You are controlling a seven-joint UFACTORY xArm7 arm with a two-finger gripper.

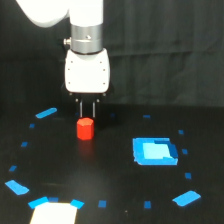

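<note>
A small red block (pixel 85 129) stands on the dark table, left of the middle in the camera view. My gripper (pixel 88 111) hangs pointing down, in line with the block and just above it in the picture. Its two dark fingers are apart, with a gap between them. Nothing shows in that gap. How far the fingertips are from the block in height or depth is hard to judge.
To the right lies a blue-bordered square (pixel 155 151) with a pale blue middle. A pale square (pixel 54 213) with blue tape around it is at the front left. Blue tape marks dot the table, and the dark surface between is clear.
</note>
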